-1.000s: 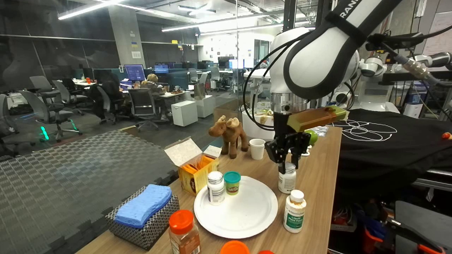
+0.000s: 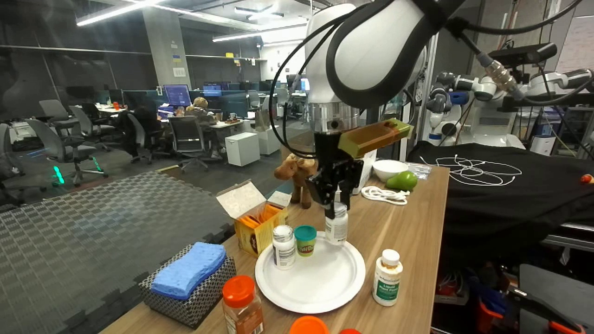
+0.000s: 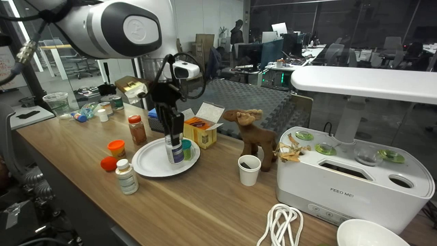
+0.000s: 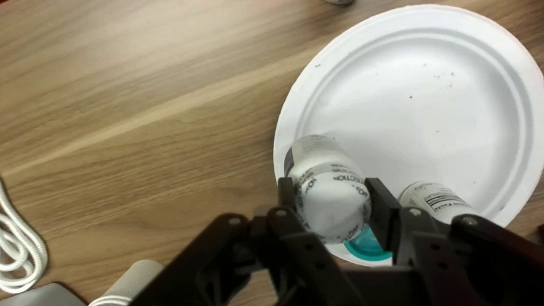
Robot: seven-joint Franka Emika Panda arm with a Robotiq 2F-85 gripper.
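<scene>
My gripper is shut on the cap end of a white bottle (image 4: 326, 168), one finger on either side of it. In exterior view 1 that bottle (image 2: 336, 227) hangs upright over the far right rim of the white plate (image 2: 312, 292); whether its base touches the plate I cannot tell. A second white bottle (image 2: 284, 248) stands on the plate beside a teal-lidded Play-Doh tub (image 2: 305, 242). The wrist view shows the tub's lid (image 4: 368, 245) partly hidden behind the held bottle and a finger.
A plant-food bottle (image 2: 387, 278) stands right of the plate. An orange-lidded spice jar (image 2: 242, 306), an open yellow box (image 2: 261, 225) and a toy moose (image 3: 256, 135) stand around it, with a paper cup (image 3: 249, 170) nearby. The plate's near half is bare.
The gripper and its bottle have moved left in exterior view 1, from the table right of the plate to over the plate's far rim. The other objects have stayed put.
</scene>
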